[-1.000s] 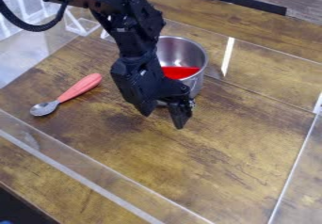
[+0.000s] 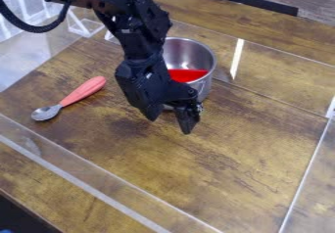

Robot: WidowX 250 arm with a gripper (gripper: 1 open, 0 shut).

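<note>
My black gripper (image 2: 170, 116) hangs low over the wooden table (image 2: 222, 178) in the centre of the view, its fingers apart, with nothing seen held. Just behind it stands a metal bowl (image 2: 190, 54) with something red (image 2: 186, 74) inside, partly hidden by the gripper. To the left lies a spoon (image 2: 78, 97) with a red handle and a silver head.
The table is clear to the right of and in front of the gripper. A white strip (image 2: 237, 58) shows right of the bowl. The arm and its cables fill the top left.
</note>
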